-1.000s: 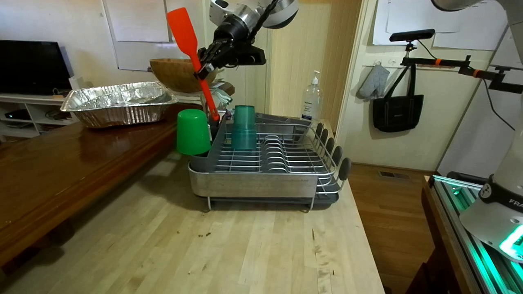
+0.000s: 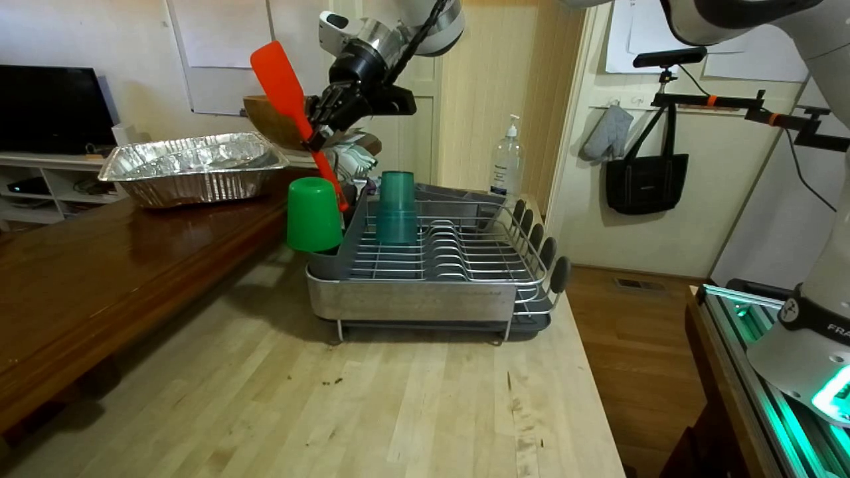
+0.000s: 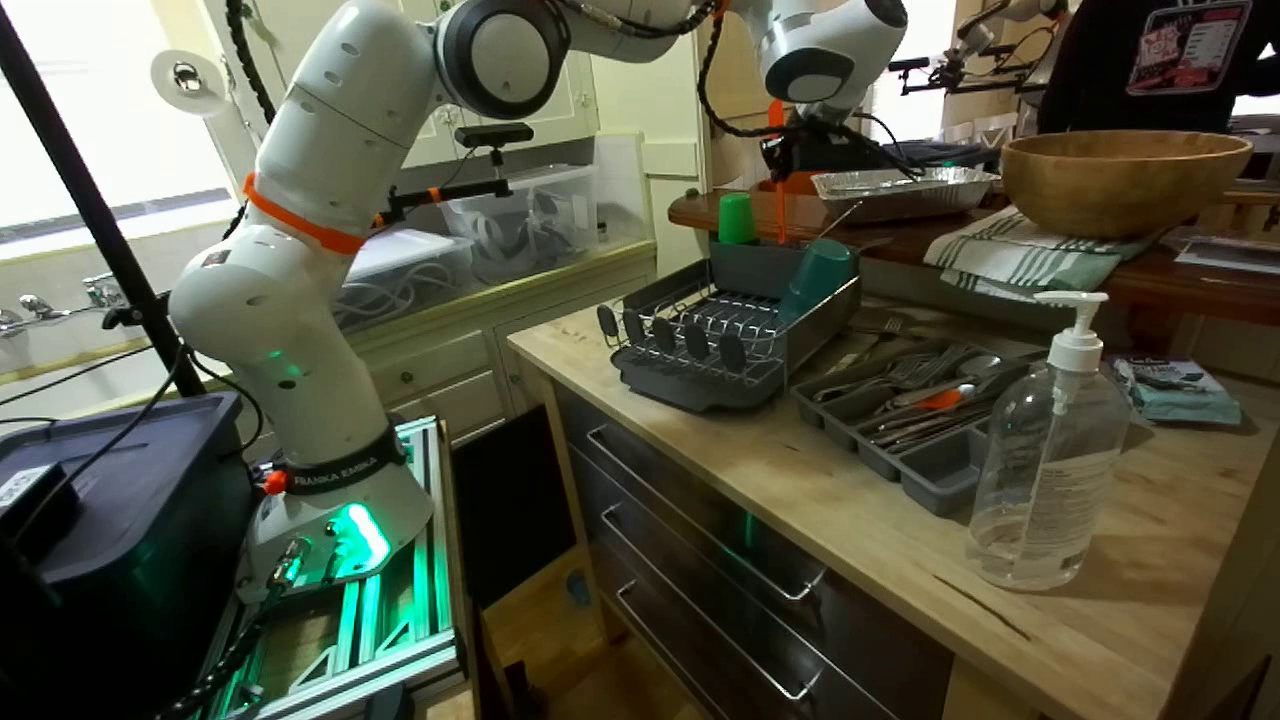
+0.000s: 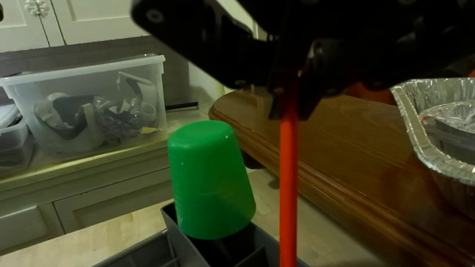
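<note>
A red spatula (image 2: 280, 79) stands tilted, blade up, with my gripper (image 2: 315, 142) shut on its handle. In the wrist view the red handle (image 4: 288, 187) runs straight down from between the black fingers. Its lower end passes behind an upturned green cup (image 2: 313, 215) in exterior view 1, close to the utensil holder at the left end of the dish rack (image 2: 410, 301). Whether that end is inside the holder cannot be told. In the wrist view the green cup (image 4: 209, 178) sits over the holder's corner, to the left of the handle.
A teal cup (image 2: 396, 208) is in the rack. The foil tray (image 2: 195, 167) lies on the raised wooden counter (image 2: 95, 263) beside it. A cutlery tray (image 3: 936, 480) and a soap bottle (image 3: 1050, 480) stand on the tabletop, whose front is clear.
My gripper and the spatula have moved down and to the left in exterior view 1. The handle's lower end sits lower beside the green cup; the cups and rack have not moved.
</note>
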